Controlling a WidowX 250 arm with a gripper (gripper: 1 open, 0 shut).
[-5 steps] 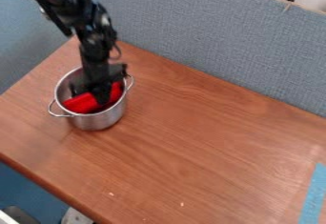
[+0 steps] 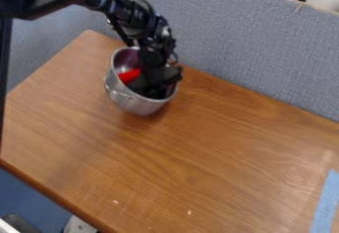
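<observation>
A silver metal pot (image 2: 133, 99) stands on the wooden table near its back left, with a red object (image 2: 129, 74) inside it. My black gripper (image 2: 157, 78) is down in the pot's mouth at the right of the red object; its fingertips and what lies between them are hidden or too dark to make out.
The wooden table (image 2: 212, 168) is clear to the right and in front of the pot. Grey padded walls (image 2: 252, 49) border the back and left. A light blue strip (image 2: 323, 202) lies at the right edge.
Over the last second the pot has moved back and to the right, with my gripper deep in it. The red object now shows less.
</observation>
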